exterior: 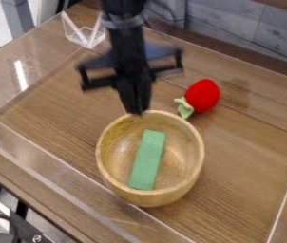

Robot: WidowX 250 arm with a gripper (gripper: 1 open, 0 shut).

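A green block [146, 158] lies in a round tan wooden bowl [113, 171] at the front centre. My dark gripper [124, 66] is raised behind and above the bowl, blurred by motion, with nothing visible in it; whether it is open or shut is unclear.
A red object with a green top [202, 96], like a strawberry, lies right of the gripper, behind the bowl. The wooden table [254, 171] is clear on the left and right. A grey wall [248, 33] runs along the back right.
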